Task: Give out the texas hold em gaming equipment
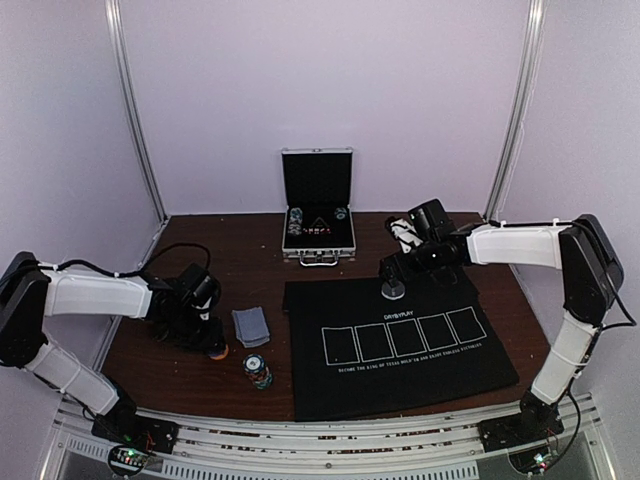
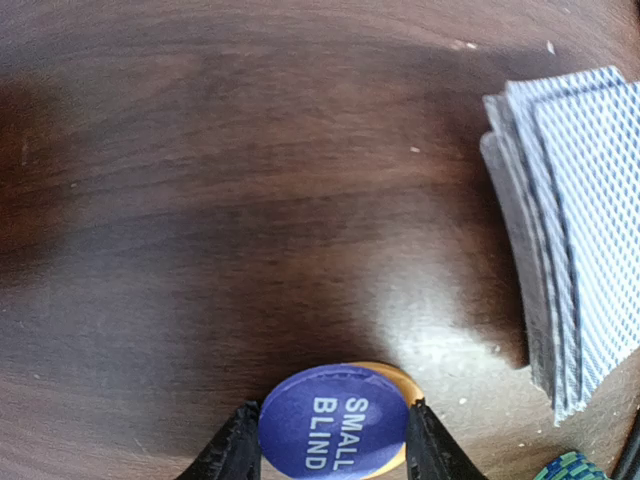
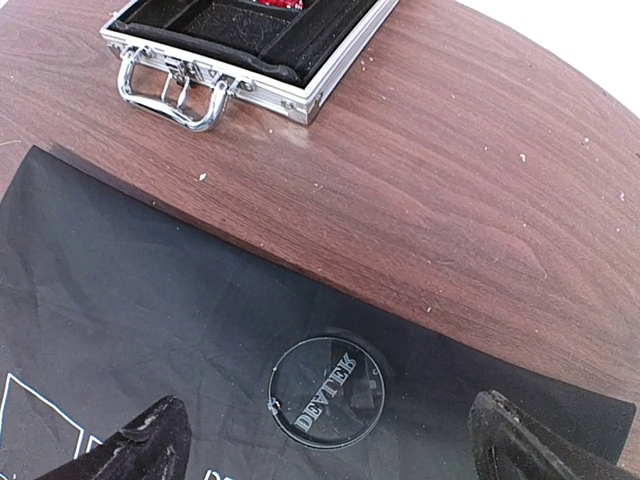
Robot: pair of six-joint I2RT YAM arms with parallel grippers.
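A blue "SMALL BLIND" disc [image 2: 334,424] overlaps a yellow-orange disc [image 2: 397,380] under it on the wooden table. My left gripper has a fingertip at each side of the blue disc; whether they press on it cannot be told. Over the black mat, my right gripper stands open, nothing between its fingers. A clear round "DEVLER"-like button [image 3: 327,392] lies on the mat ahead of it. The black mat [image 1: 400,385] with five card outlines spreads across the table's right half.
A stack of blue-backed cards [image 1: 251,326] lies right of the left gripper, with a chip stack [image 1: 257,371] near it. The open silver case [image 1: 319,249] at the back holds chips and red dice. Bare table lies between case and cards.
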